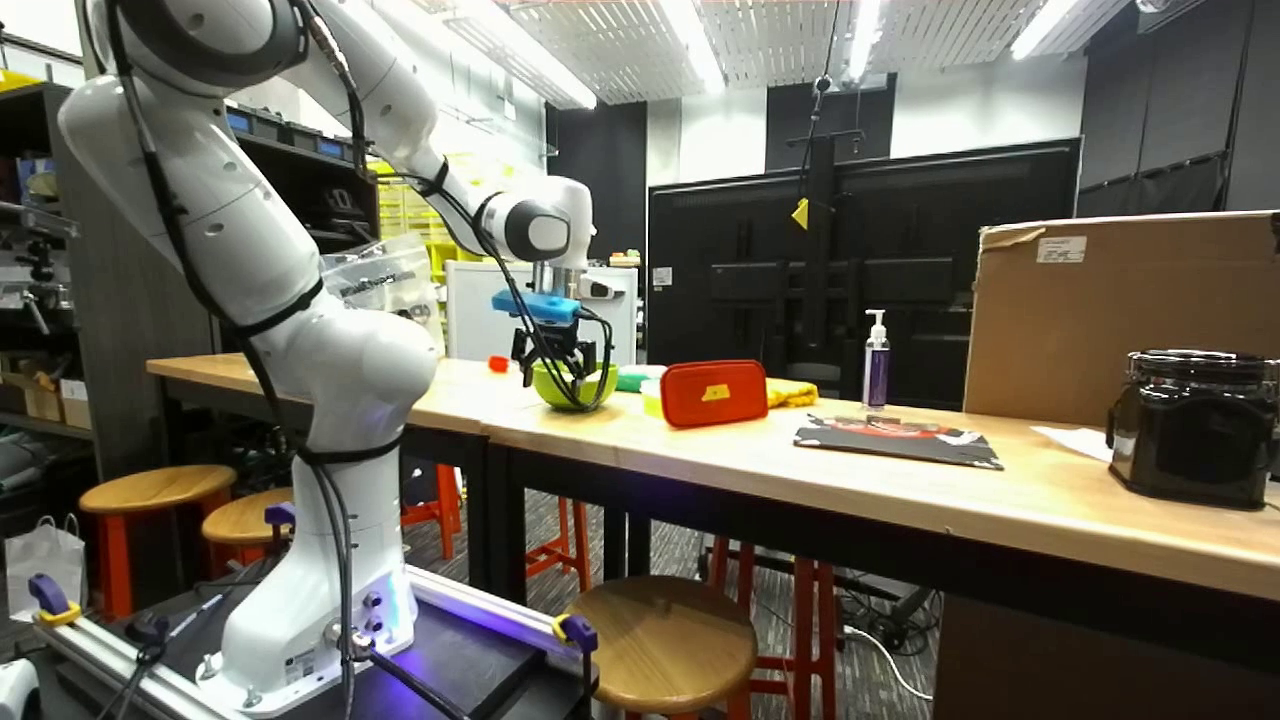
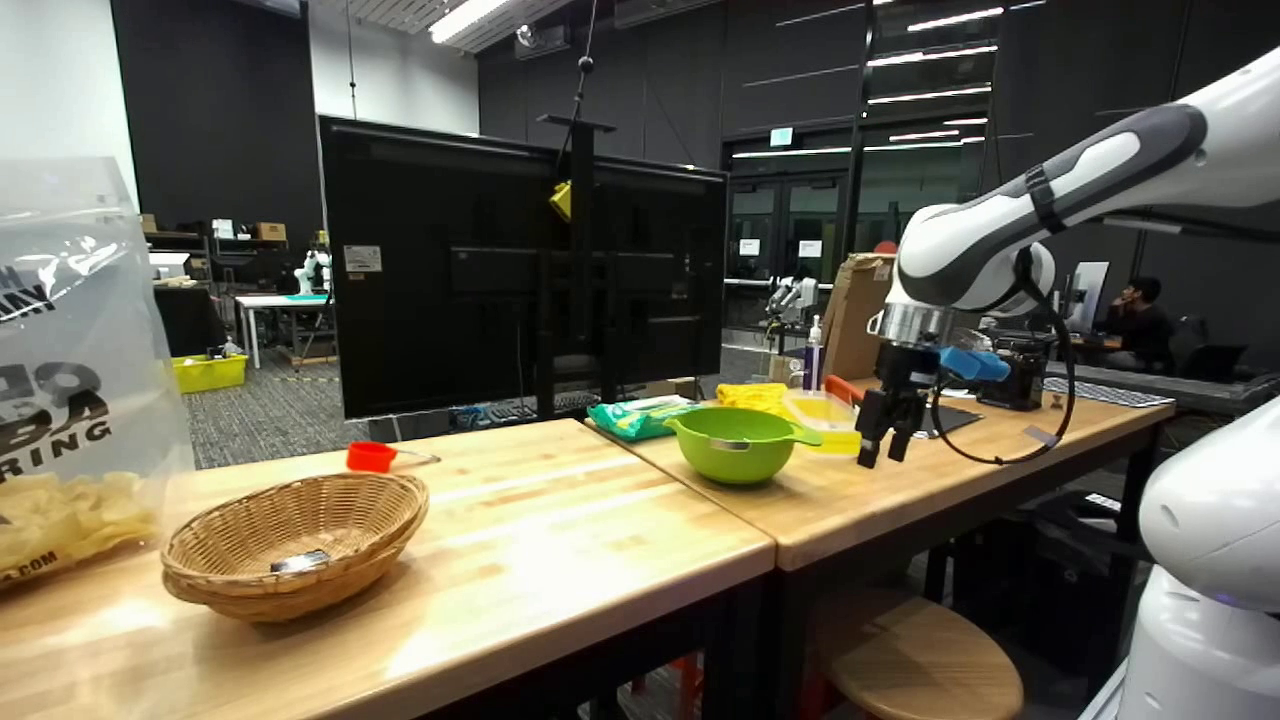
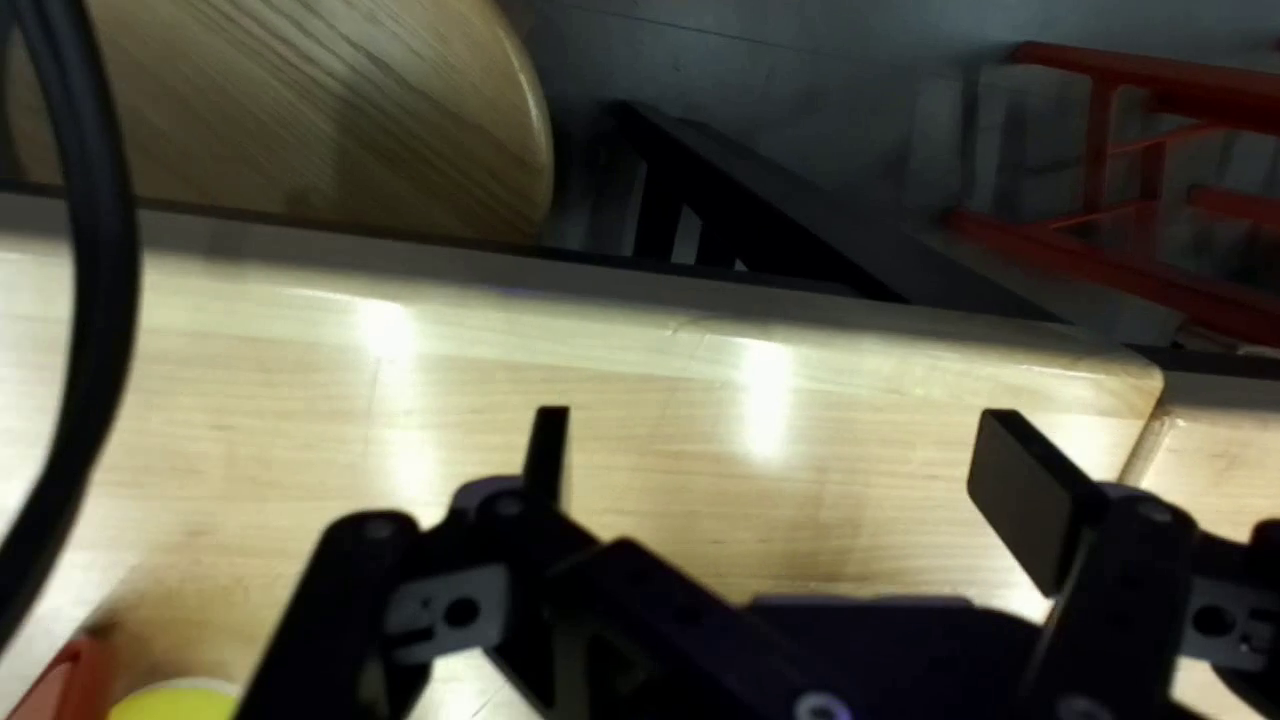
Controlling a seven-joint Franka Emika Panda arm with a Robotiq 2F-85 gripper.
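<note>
My gripper stands open over the front part of the table point(image 3: 672, 420), with only bare wood showing between its spread fingers. In the second exterior view the gripper point(image 2: 883, 462) hangs above the tabletop, to the right of a green bowl point(image 2: 738, 446). The first exterior view shows the gripper point(image 1: 558, 374) in front of that bowl point(image 1: 555, 389), partly covering it. The bowl's inside is partly visible in the second exterior view.
A red case point(image 1: 714, 394) and an open yellow container point(image 2: 828, 422) sit near the bowl. Farther left are a wicker basket point(image 2: 294, 546) and a red measuring cup point(image 2: 371, 456). A purple-filled pump bottle point(image 1: 877, 360) stands behind a dark flat sheet point(image 1: 897, 439).
</note>
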